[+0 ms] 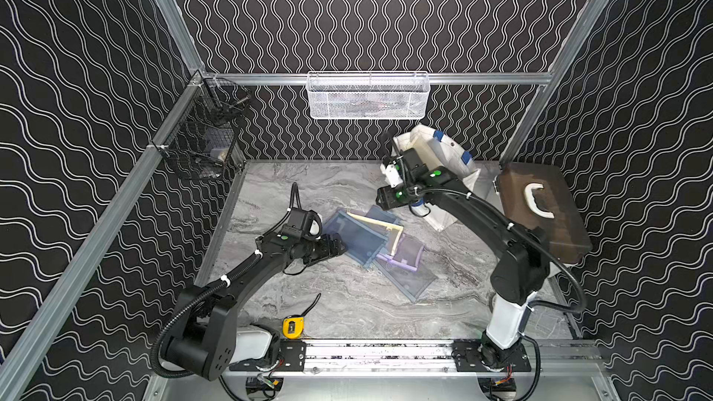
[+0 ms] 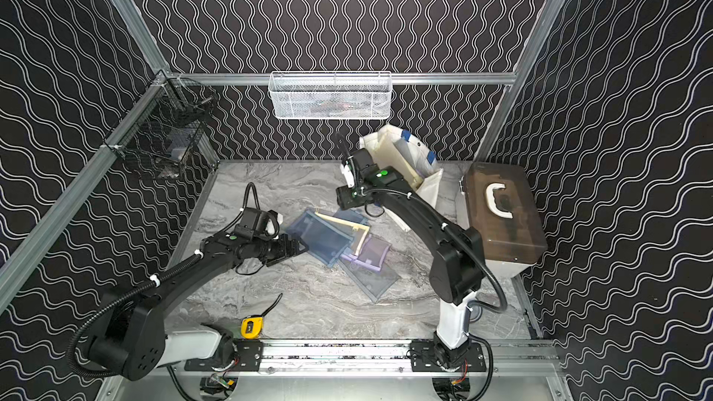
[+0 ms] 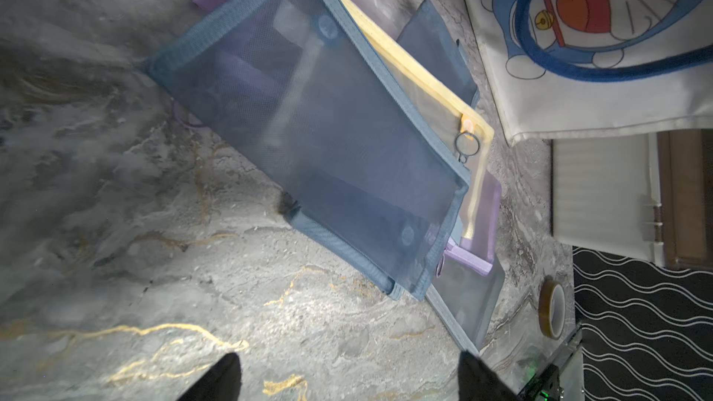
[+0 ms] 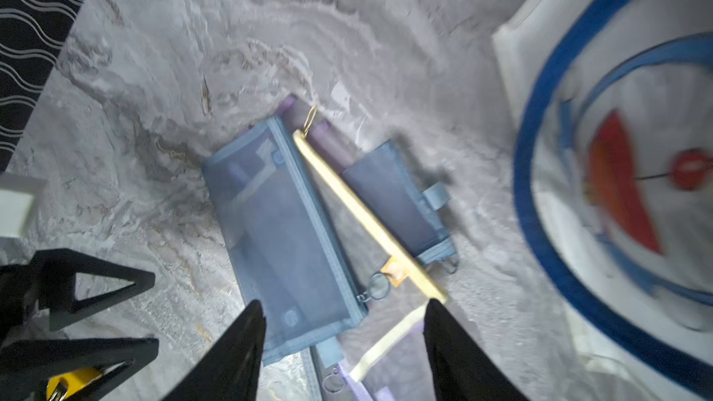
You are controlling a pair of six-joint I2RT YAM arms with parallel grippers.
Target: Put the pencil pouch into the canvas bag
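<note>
Several mesh pencil pouches overlap on the table: a blue pouch [image 3: 319,119] on top, a yellow-edged pouch [image 4: 364,215], a purple one [image 1: 410,251] and a grey-blue one [image 1: 413,282] around it. The white canvas bag [image 3: 631,107], with a blue handle and cartoon print, stands behind and to the right, its mouth open; pale pouches show inside. My left gripper is open, empty, low beside the pile's left side. My right gripper is open too, above the table between bag and pile, with pouches seen below and beyond its fingers [image 4: 248,349].
A brown-lidded box [image 1: 546,211] stands right of the bag. A yellow tape measure [image 1: 293,326] lies at the front left. A white wire basket [image 1: 367,96] hangs on the back wall. The table's front middle and back left are clear.
</note>
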